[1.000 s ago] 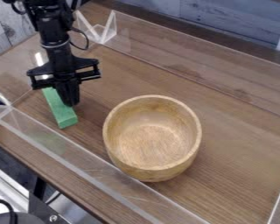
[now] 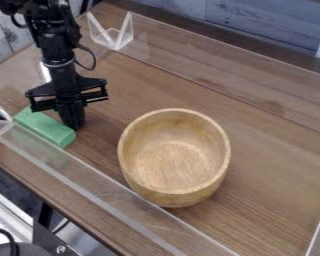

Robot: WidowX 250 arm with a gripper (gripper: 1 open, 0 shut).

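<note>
The black robot gripper (image 2: 67, 98) hangs low at the left of the table, just over a green block (image 2: 43, 126) that lies tilted at the front left. Its fingers are dark and small, and whether they hold the block or only touch it is unclear.
A large light wooden bowl (image 2: 174, 158) stands right of the gripper. A clear plastic V-shaped stand (image 2: 111, 30) is at the back. A clear plastic edge runs along the front left. The wooden table (image 2: 256, 100) is open at the right and back.
The gripper has moved left and slightly down. The green block has shifted left with it and now lies at a more slanted angle.
</note>
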